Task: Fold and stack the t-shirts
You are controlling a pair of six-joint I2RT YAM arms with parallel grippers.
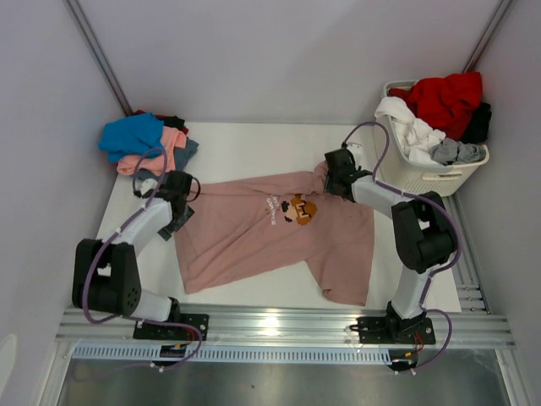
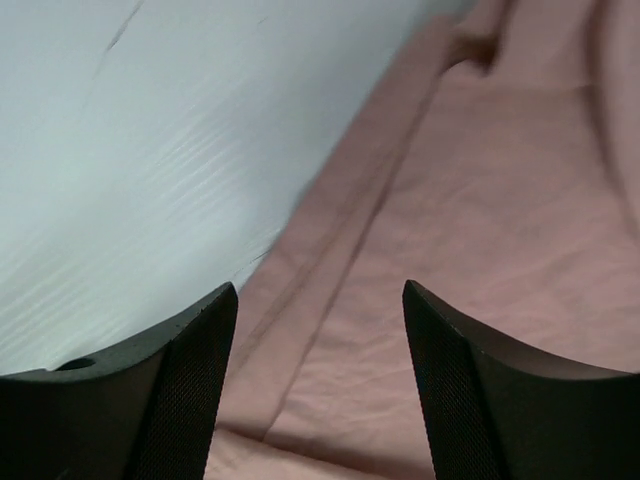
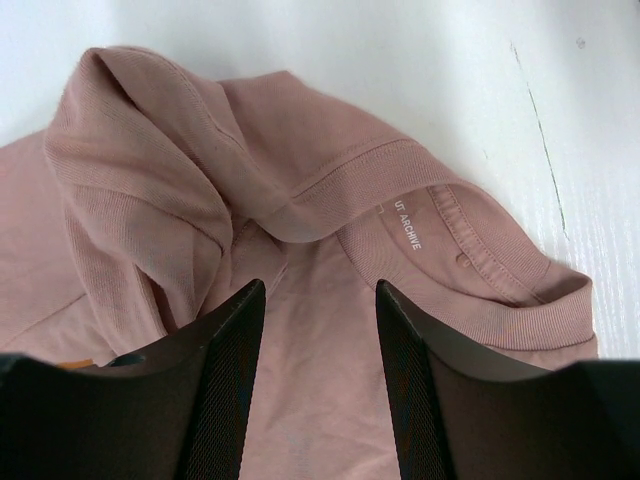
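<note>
A dusty pink t-shirt (image 1: 245, 237) with a printed figure lies spread over the white table, its far right part bunched. In the right wrist view the collar area shows rumpled folds (image 3: 140, 190) and small white lettering. Over that bunched part my right gripper stands open, the cloth below and nothing between its fingers. At the shirt's left edge hovers my left gripper, also open and empty. The left wrist view, partly blurred, shows the shirt's hem strip (image 2: 340, 210) beside bare table. The arms hide parts of the shirt in the top view.
Folded clothes in blue, pink and grey (image 1: 144, 144) are piled at the far left. A white basket (image 1: 431, 179) heaped with red, white, grey and black clothes stands at the far right. Bare table (image 1: 245, 152) shows behind the shirt.
</note>
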